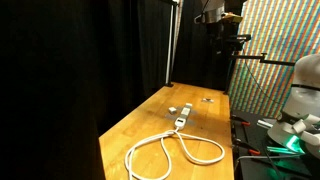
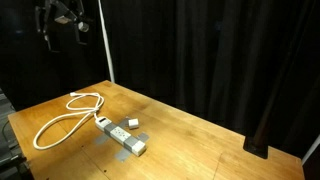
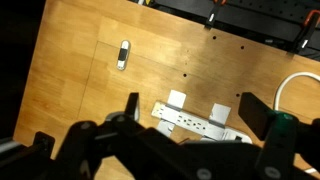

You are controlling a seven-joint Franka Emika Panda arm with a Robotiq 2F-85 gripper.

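My gripper is open, its two dark fingers wide apart with nothing held between them. It hangs well above the wooden table, at the top of exterior view 1 and the upper left of exterior view 2 [image 2: 67,38]. A white and grey power strip [image 2: 120,135] lies flat on the table. In the wrist view the strip [image 3: 200,122] shows beyond the gap between the fingers, its lower side partly hidden by the gripper. From its end a white cable [image 2: 45,122] runs in a wide loop.
A small white block [image 2: 133,123] sits beside the strip. Grey flat squares [image 3: 177,98] lie around it. A small dark-and-white stick-like item [image 3: 124,55] lies apart. Black curtains [image 2: 200,60] hang behind the table; at its far right in exterior view 2 stands a dark upright post.
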